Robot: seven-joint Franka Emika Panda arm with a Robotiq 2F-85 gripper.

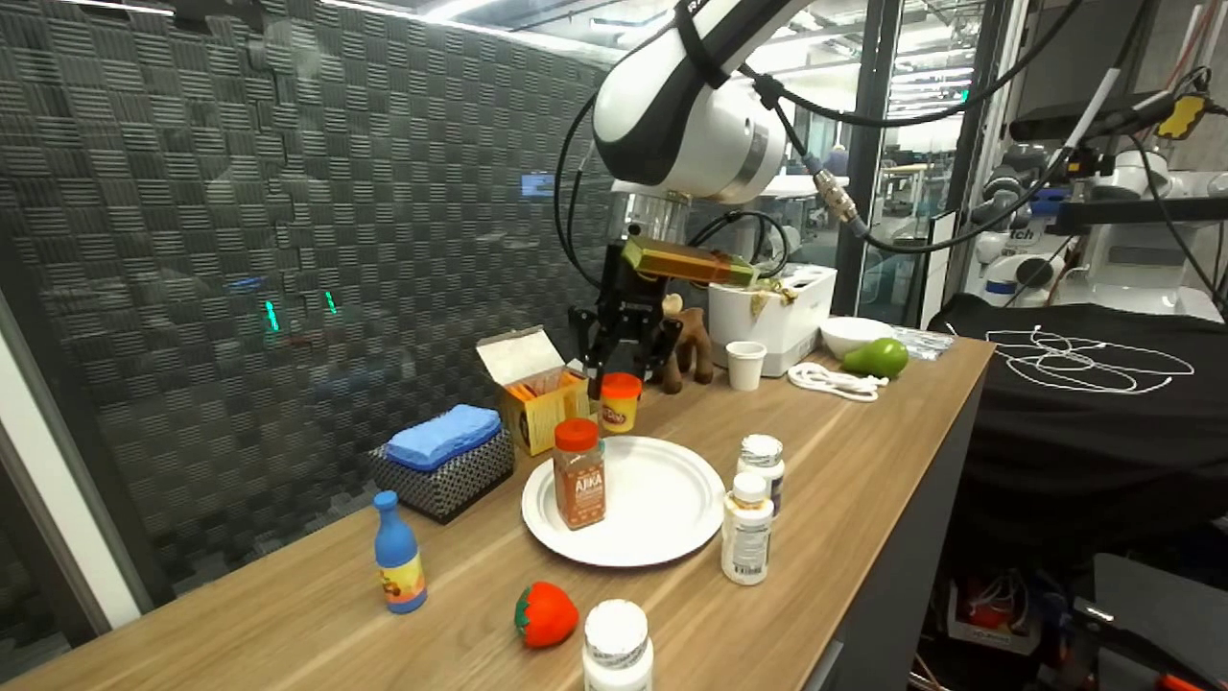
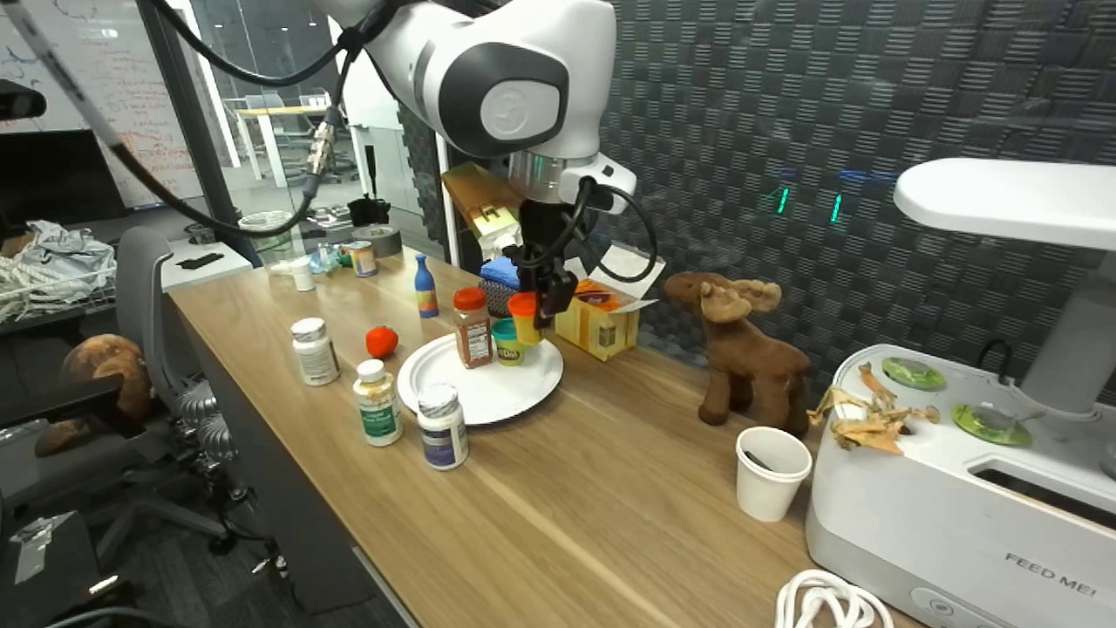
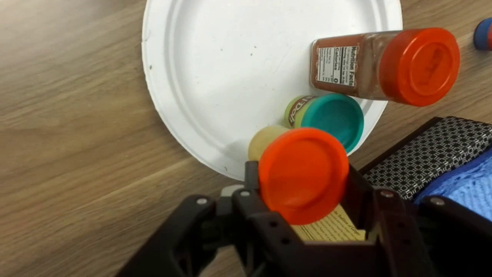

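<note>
My gripper is shut on a yellow Play-Doh tub with an orange lid (image 3: 304, 173), one finger on either side of it. In exterior view 1 the orange-lidded tub (image 1: 621, 405) hangs near the back edge of the white plate (image 1: 673, 501). On that plate stand a red-capped spice jar (image 1: 580, 478) and, close by it, a teal-lidded Play-Doh tub (image 2: 508, 345). The wrist view has the held tub partly overlapping the teal lid (image 3: 335, 120); whether the two tubs touch I cannot tell. Much of the plate's middle is bare.
Behind the plate are an open yellow box (image 1: 546, 409) and a patterned box with a blue cloth (image 1: 443, 461). White bottles (image 1: 748, 536), a toy strawberry (image 1: 544, 614) and a blue bottle (image 1: 398, 555) surround its other sides. A toy moose (image 2: 748, 351) stands farther along.
</note>
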